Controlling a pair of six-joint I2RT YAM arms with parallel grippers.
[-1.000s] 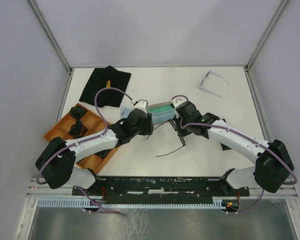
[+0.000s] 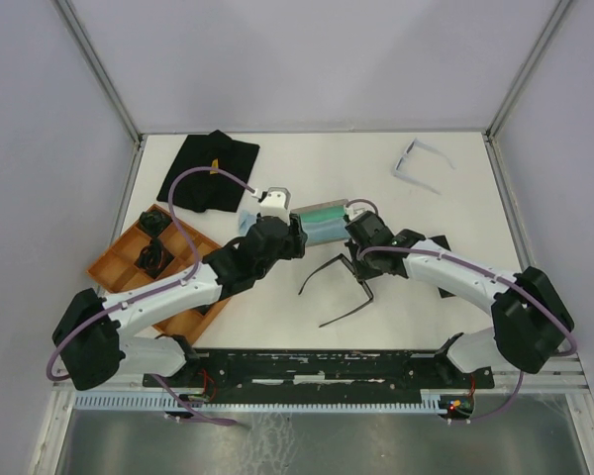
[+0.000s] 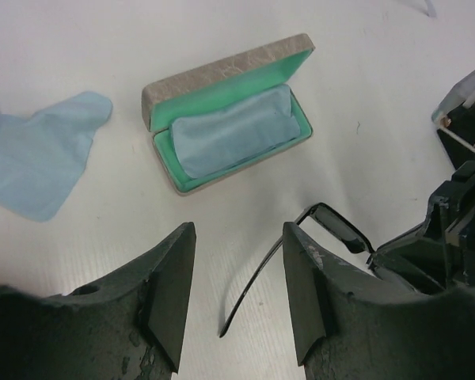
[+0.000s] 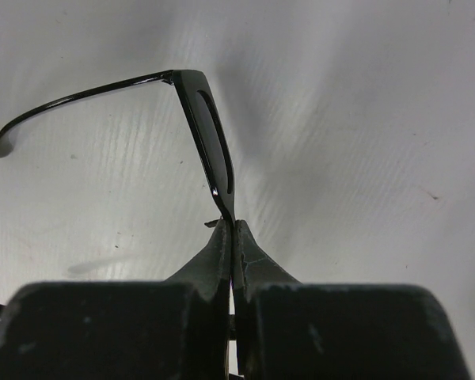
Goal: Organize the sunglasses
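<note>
A pair of black sunglasses (image 2: 366, 290) has both temples unfolded, pointing left in the top view. My right gripper is shut on the frame near its bridge. In the left wrist view, one lens (image 3: 339, 225) and a temple are seen from the other side. My left gripper is part open, left of the sunglasses; the temple shows through its gap, below the fingertips, and is not gripped. An open case (image 3: 226, 119) with green lining and a pale blue cloth (image 3: 233, 131) lies behind the two grippers.
A wooden tray (image 2: 127, 240) with compartments holding several dark items stands at left. Another blue cloth (image 3: 51, 150) lies beside the case. At back are a black cloth (image 2: 206, 170) and light-framed glasses (image 2: 416, 166); a small black item (image 2: 442, 259) lies right.
The left gripper moved clear of the sunglasses. The sunglasses shifted a little towards the front and right with the right gripper.
</note>
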